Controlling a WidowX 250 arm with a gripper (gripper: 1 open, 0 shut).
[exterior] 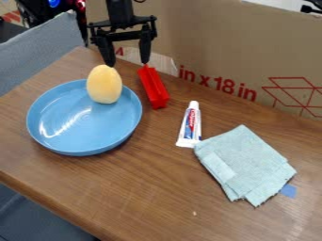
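Note:
My black gripper [127, 58] hangs open at the top, above the back of the wooden table, with nothing between its fingers. Below it a red elongated object [153, 87] lies on the table. A yellow egg-shaped object [104, 85] rests on the back part of a blue plate [78, 134]. To the right of the plate lies a white toothpaste tube [190, 123], and further right a folded pale blue cloth [246, 166].
A cardboard box wall [239, 52] lines the back of the table. A grey padded surface [38, 56] borders the left. The front middle of the table [157, 198] is bare.

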